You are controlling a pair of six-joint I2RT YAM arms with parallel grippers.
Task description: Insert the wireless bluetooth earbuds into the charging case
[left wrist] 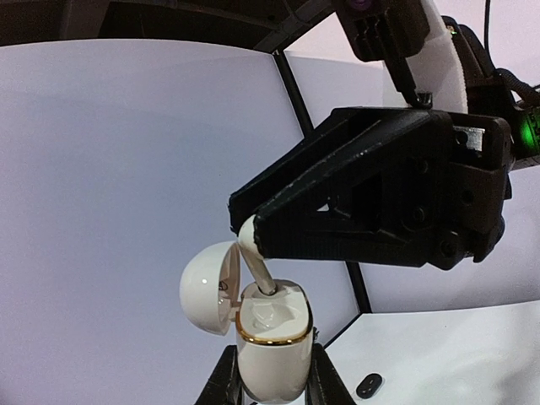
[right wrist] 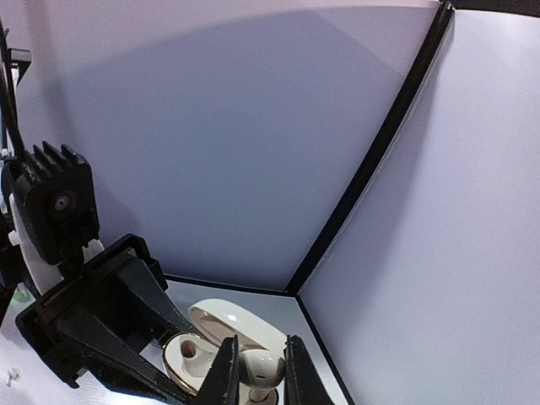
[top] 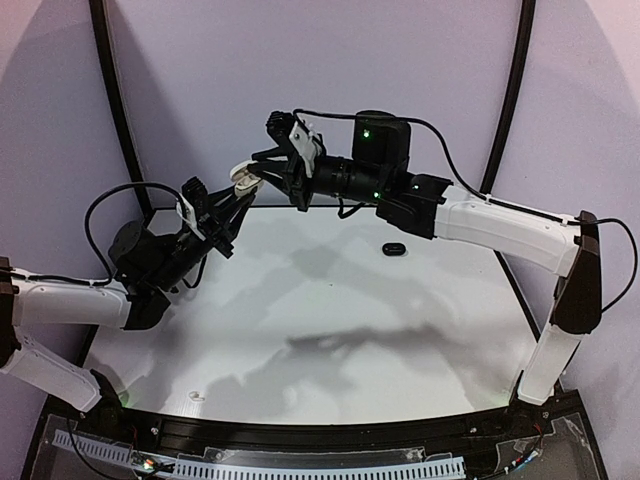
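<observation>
The white charging case (left wrist: 274,363) with a gold rim is held upright in my left gripper (top: 245,192), its lid (left wrist: 204,287) flipped open. My right gripper (top: 258,166) is shut on a white earbud (left wrist: 251,238) above the case, the stem angled down into one of the case's wells. In the right wrist view the earbud head (right wrist: 261,368) sits between the right fingertips, over the case, partly hiding it.
A small black oval object (top: 394,249) lies on the white table at right of centre, and a small pale object (top: 197,396) lies near the front left. Most of the tabletop (top: 330,330) is clear.
</observation>
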